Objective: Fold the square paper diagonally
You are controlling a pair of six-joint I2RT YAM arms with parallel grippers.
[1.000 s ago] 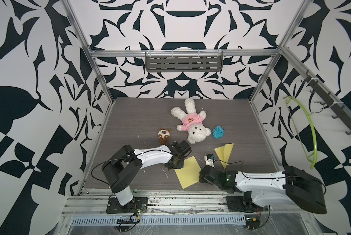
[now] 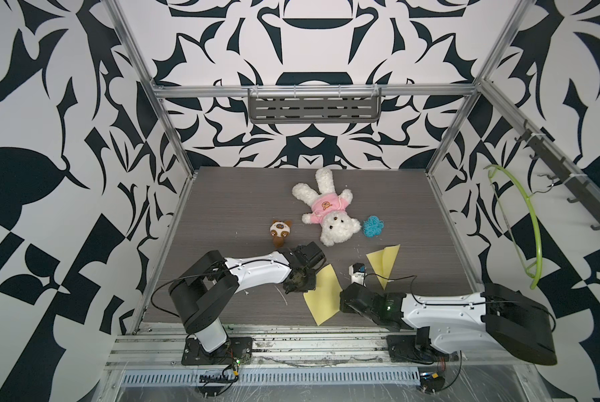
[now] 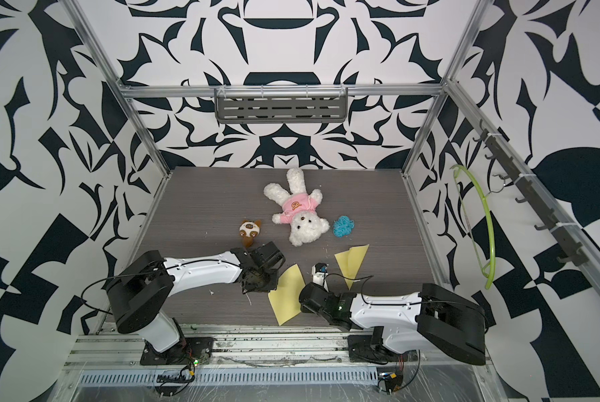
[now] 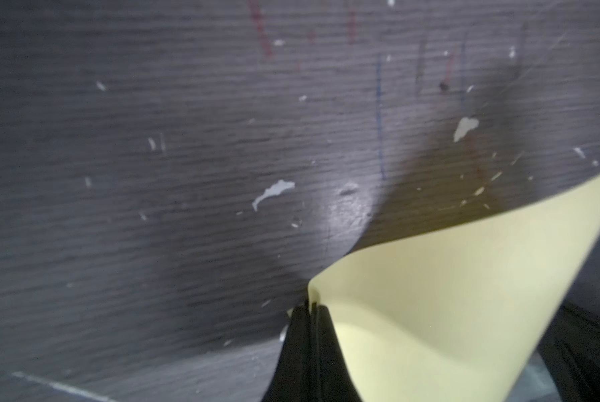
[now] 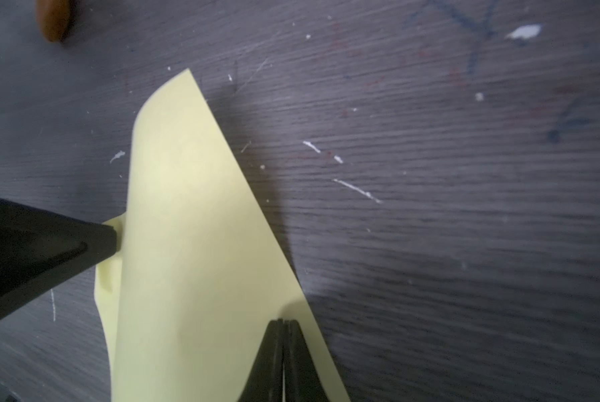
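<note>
A yellow paper (image 2: 322, 301) lies between my grippers near the front edge of the table, its sheet curving up and over on one side. My left gripper is shut at the curled edge of the paper (image 4: 454, 288), whose thin edge seems to run into its fingertips. My right gripper is shut with its fingertips pressing on top of the paper (image 5: 199, 254), beside its straight edge. A second, folded yellow paper (image 2: 383, 261) lies farther right, behind the right arm.
A white teddy bear (image 2: 333, 221) in pink lies at the back centre, a teal woolly object (image 2: 373, 225) to its right, and a brown-and-white toy (image 2: 279, 231) left of it. The back left of the table is clear.
My left gripper and arm have shifted slightly, and the paper's left side has drawn inward, so the sheet looks narrower and more curled. The right arm has barely moved.
</note>
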